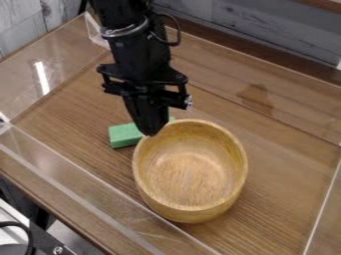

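Note:
My black gripper hangs in the middle of the camera view, pointing down over a green block and just behind the rim of a round, light tan bowl. The gripper looks shut, with nothing visible between its fingers. It partly hides the green block, which lies on the wooden table left of the bowl.
The wooden table is clear to the right of the bowl and at the back. A clear strip or edge runs along the left. A dark cable shows at the lower left corner.

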